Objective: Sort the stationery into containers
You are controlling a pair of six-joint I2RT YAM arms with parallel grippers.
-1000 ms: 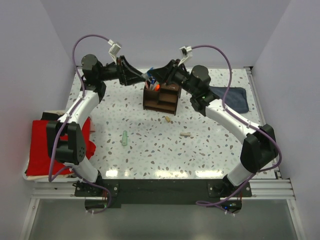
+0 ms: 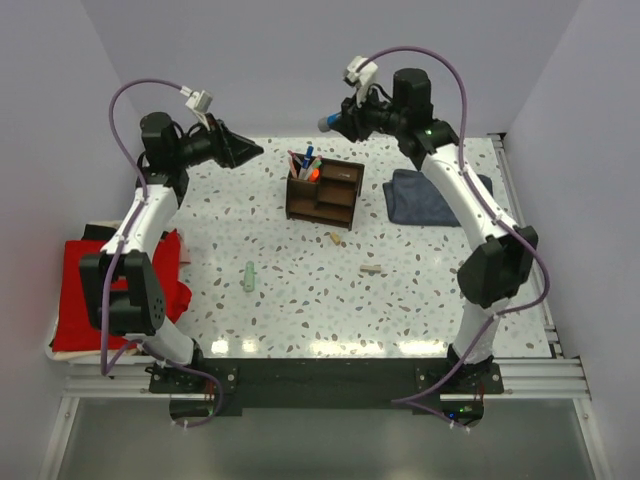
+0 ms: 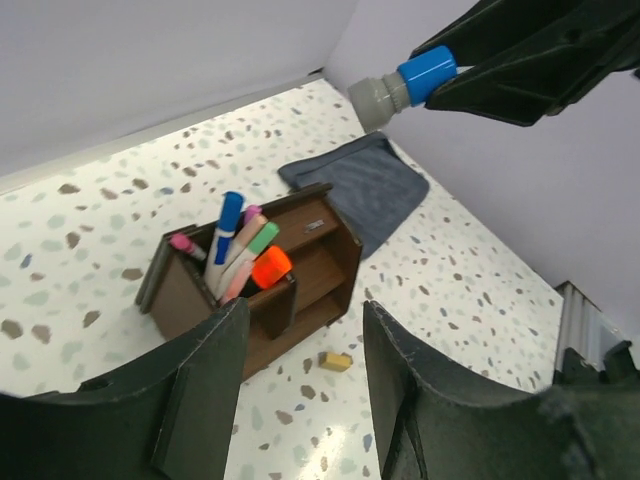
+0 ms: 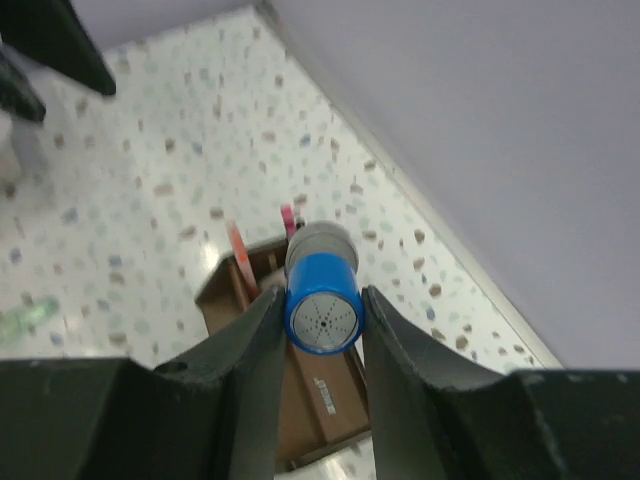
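Observation:
A blue item with a grey end (image 3: 428, 73), perhaps a glue stick, is held by my right gripper (image 2: 345, 118), which is shut on it above the organizer's back side. In the right wrist view the blue item (image 4: 323, 310) points away between the fingertips. The brown organizer (image 2: 320, 213) stands on the table with several pens and markers (image 3: 228, 228) upright in its left compartment. My left gripper (image 2: 245, 152) hangs to the left of the organizer, its fingers (image 3: 215, 380) apart with nothing between them. A green item (image 2: 249, 276) lies on the table at front left.
Two small tan pieces, one near the organizer (image 2: 336, 238) and one further right (image 2: 371, 268), lie on the table. A dark folded cloth (image 2: 408, 205) is at the right, a red cloth (image 2: 78, 300) at the left. The front middle is clear.
Both grippers were together at the blue item over the organizer. The right one has moved back and right with it; the left has drawn away leftward, empty.

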